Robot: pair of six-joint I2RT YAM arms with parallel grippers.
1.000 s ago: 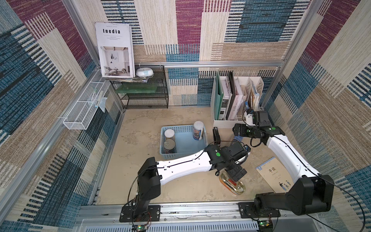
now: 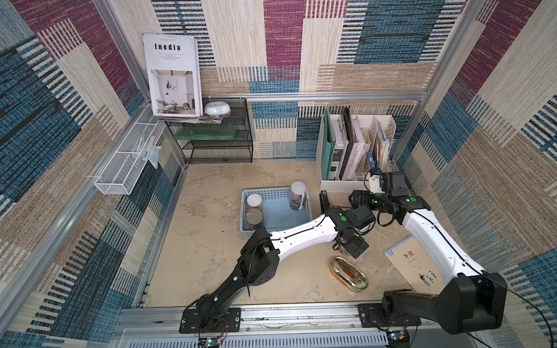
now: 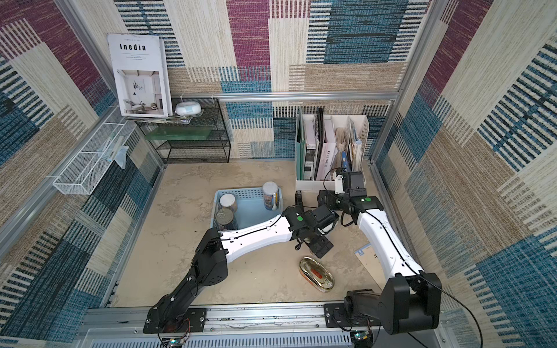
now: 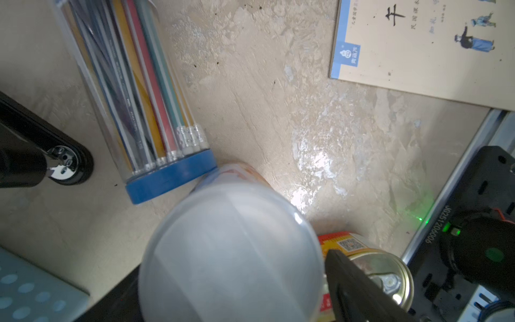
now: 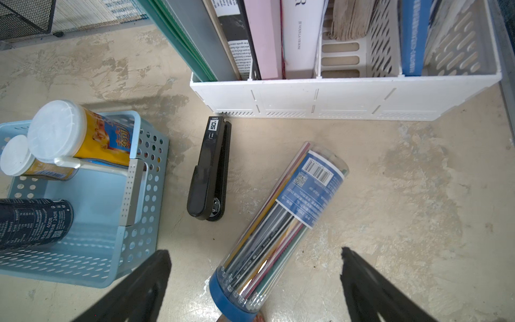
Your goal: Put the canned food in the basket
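Observation:
A blue basket (image 2: pixel 275 217) holds several cans, including one with a white lid (image 5: pixel 56 130) and a dark one (image 5: pixel 35 220). A white-lidded can (image 4: pixel 230 252) fills the bottom of the left wrist view, between the blurred fingers of my left gripper; whether it is gripped is unclear. A gold oval can (image 2: pixel 348 273) lies on the table, also seen beside it in the left wrist view. My right gripper is open above the table, over the lower end of a pencil tube (image 5: pixel 279 225).
A black stapler (image 5: pixel 206 169) lies right of the basket. A white file holder (image 5: pixel 343 96) stands at the back, a booklet (image 2: pixel 409 261) at the front right. The table left of the basket is clear.
My left arm has moved toward the back, away from the gold can. My right arm has shifted slightly.

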